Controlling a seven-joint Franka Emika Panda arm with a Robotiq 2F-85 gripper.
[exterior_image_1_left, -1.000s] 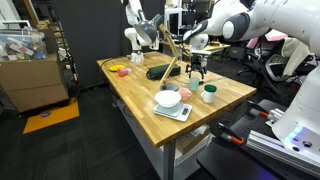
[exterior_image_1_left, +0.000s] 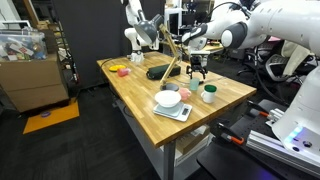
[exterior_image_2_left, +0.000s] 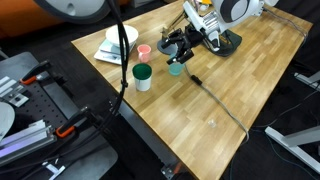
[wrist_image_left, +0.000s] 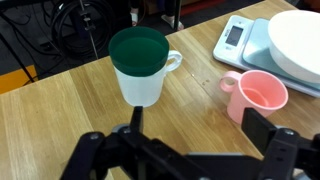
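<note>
My gripper stands open near the table, with nothing visible between its fingers. A small teal cup (exterior_image_2_left: 175, 69) is close beside or under it in exterior view 2; in exterior view 1 the teal cup (exterior_image_1_left: 194, 84) shows just below the gripper (exterior_image_1_left: 196, 71). Ahead in the wrist view stands a white mug with a dark green inside (wrist_image_left: 140, 85), upright and apart from the fingers. To the right is a pink mug (wrist_image_left: 250, 95), also apart from them. The wrist view does not show the teal cup.
A white bowl (wrist_image_left: 298, 45) rests on a pale scale (wrist_image_left: 258, 45) at the table edge. A dark green zip case (exterior_image_1_left: 160, 72) and other items lie farther along the table. Bare wood (exterior_image_2_left: 215, 120) extends beyond the mugs, crossed by a cable (exterior_image_2_left: 222, 103).
My gripper looks very slightly lower over the teal cup. The cups, bowl and scale stay in place.
</note>
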